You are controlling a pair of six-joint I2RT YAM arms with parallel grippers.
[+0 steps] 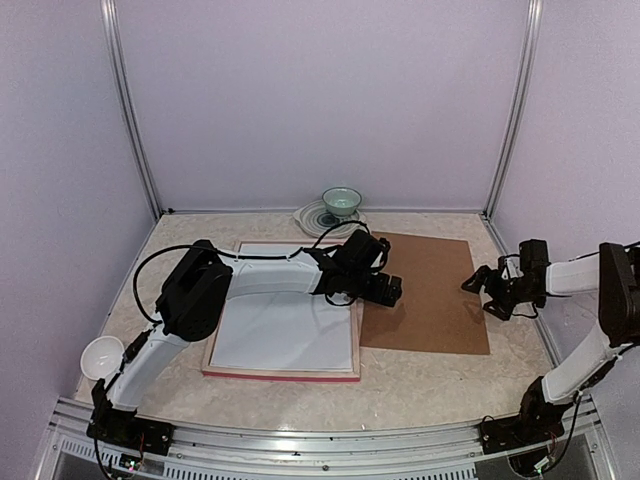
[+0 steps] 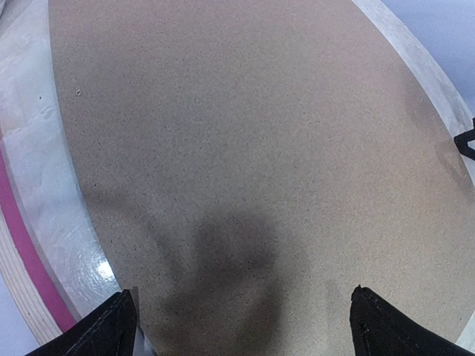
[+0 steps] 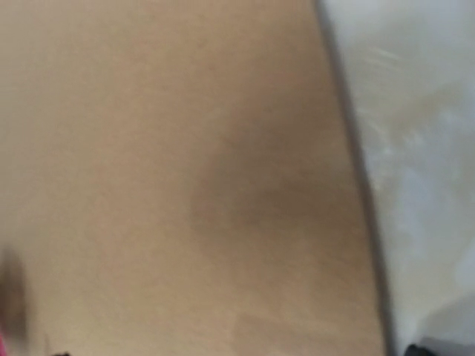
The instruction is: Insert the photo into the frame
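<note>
The photo frame [image 1: 357, 365], a light wooden rim with a reddish front edge, lies flat at centre-left around a white panel [image 1: 285, 335]. To its right rests a flat brown board [image 1: 430, 320], close to the frame's edge; I see no printed picture on it. Over the board's left part hangs my left gripper [image 1: 388, 289], open and empty; its fingers [image 2: 393, 330] are spread wide above the brown surface in the left wrist view. Beside the board's right edge [image 3: 349, 111] is my right gripper [image 1: 482, 297], open, with nothing between its fingers. Part of the frame is hidden under the left arm.
A green bowl [image 1: 342, 200] on a striped plate [image 1: 310, 220] stands behind the frame at the back. At the far left front is a white bowl [image 1: 102, 357]. The table's front strip [image 1: 400, 395] is otherwise free. Pale walls close in the sides and back.
</note>
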